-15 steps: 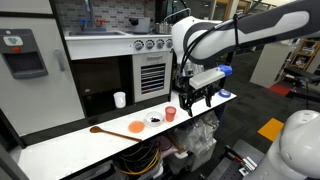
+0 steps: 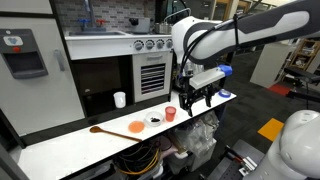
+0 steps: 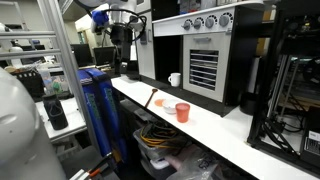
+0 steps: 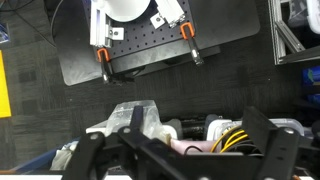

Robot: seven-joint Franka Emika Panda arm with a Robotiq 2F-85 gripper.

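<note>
My gripper point(image 2: 198, 107) hangs in the air near the counter's right part, to the right of the red cup point(image 2: 170, 113). Its fingers stand wide apart; in the wrist view the gap of the gripper has nothing held in it. Left of the cup are a white bowl point(image 2: 154, 118) with something dark inside, and a flat orange disc point(image 2: 136, 126). A wooden spoon point(image 2: 115, 133) lies farther left. At the back, a white mug point(image 3: 175, 79) stands near the toy oven.
The white counter point(image 2: 60, 150) is otherwise bare on its left. Cables point(image 3: 160, 135) and bins sit below its front edge. A toy oven unit point(image 3: 204, 68) closes off the back. Beneath the gripper, the wrist view shows dark floor point(image 4: 200, 90) and a perforated metal plate point(image 4: 140, 45).
</note>
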